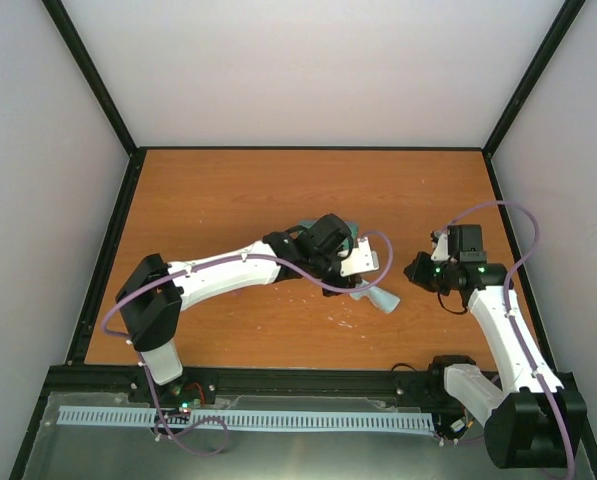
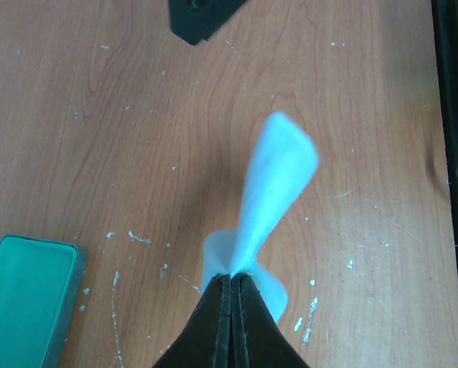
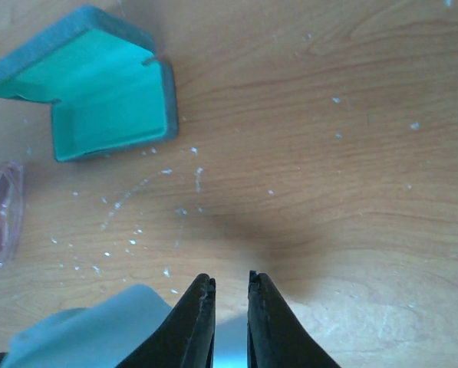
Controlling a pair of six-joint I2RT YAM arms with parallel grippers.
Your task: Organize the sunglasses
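Observation:
My left gripper is shut on a light blue cloth (image 2: 271,180), which hangs up from its fingertips and drapes below them. In the right wrist view the cloth (image 3: 90,333) lies at lower left. My right gripper is part open above the wood, nothing clearly between its fingertips. An open teal case (image 3: 110,115) stands at upper left, and pink-framed sunglasses (image 3: 6,215) lie below it. The case (image 2: 25,299) also shows at the left edge of the left wrist view. In the top view my left arm mostly hides both.
The wooden table (image 1: 228,190) has free room at the back, the left and the front right. A dark frame (image 2: 451,92) runs along one edge. White flecks are scattered on the table top.

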